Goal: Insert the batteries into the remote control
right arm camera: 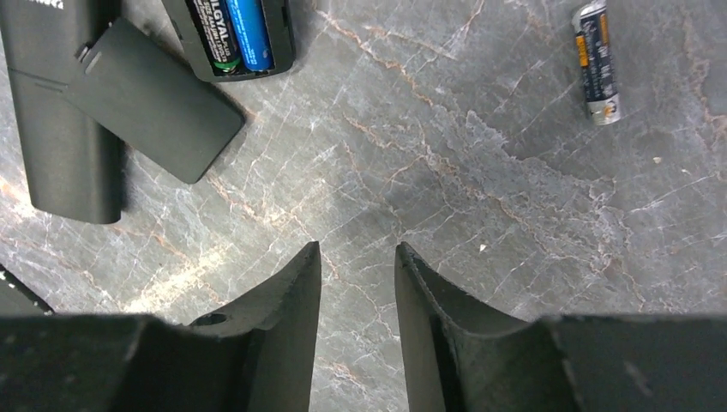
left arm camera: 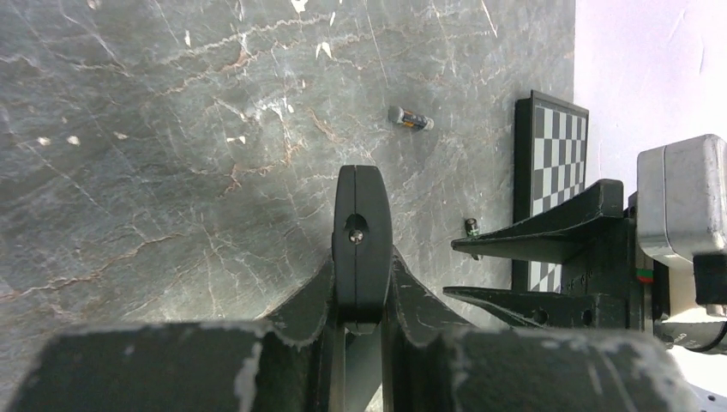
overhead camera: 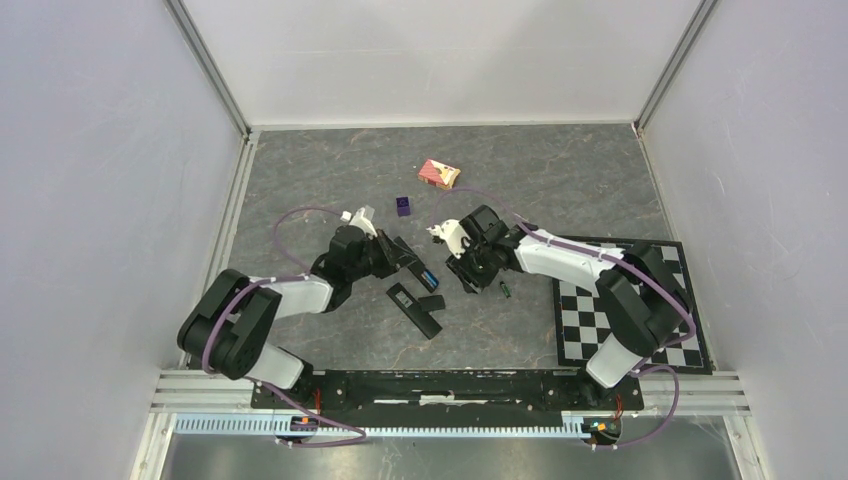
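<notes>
My left gripper [overhead camera: 395, 255] is shut on the remote control [overhead camera: 418, 265], whose open compartment shows a black-and-green battery [right arm camera: 214, 34] and a blue battery [right arm camera: 249, 34] in the right wrist view. A loose battery [left arm camera: 411, 118] lies on the table. A second small battery [overhead camera: 506, 290] lies further right. My right gripper is part open over bare table, nothing between its fingers. A black cover [right arm camera: 154, 103] lies beside the remote, overlapping another black remote [overhead camera: 410, 310].
A checkerboard [overhead camera: 680, 350] is at the right under the right arm. A purple cube [overhead camera: 403, 205] and a red-and-cream box [overhead camera: 438, 173] stand behind the grippers. The back of the table is mostly clear.
</notes>
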